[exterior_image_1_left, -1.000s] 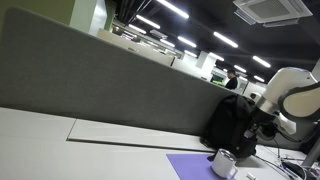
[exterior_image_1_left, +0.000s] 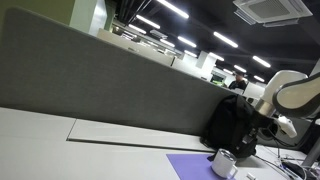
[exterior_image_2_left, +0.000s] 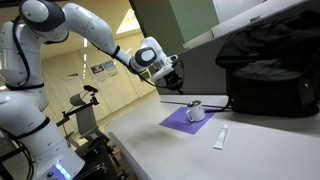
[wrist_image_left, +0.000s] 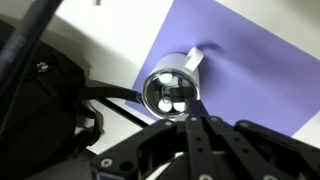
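A white mug (exterior_image_2_left: 194, 110) stands upright on a purple mat (exterior_image_2_left: 181, 124). From above, the wrist view shows into the mug (wrist_image_left: 166, 89), with its handle (wrist_image_left: 194, 59) toward the top right; pale round patches show inside, either contents or reflections. My gripper is shut, with nothing visible between its fingers. Its fingertips overlap the mug's rim in the wrist view. In exterior view 2 the gripper (exterior_image_2_left: 176, 88) hangs above and a little left of the mug, apart from it.
A black backpack (exterior_image_2_left: 272, 75) stands against the partition behind the mat, its strap reaching close to the mug in the wrist view. A slim white object (exterior_image_2_left: 221, 136) lies right of the mat. The front of the white table (exterior_image_2_left: 185, 160) is clear.
The arm has shifted only slightly in exterior view 1, its wrist a little lower now. The mug and mat have stayed in place.
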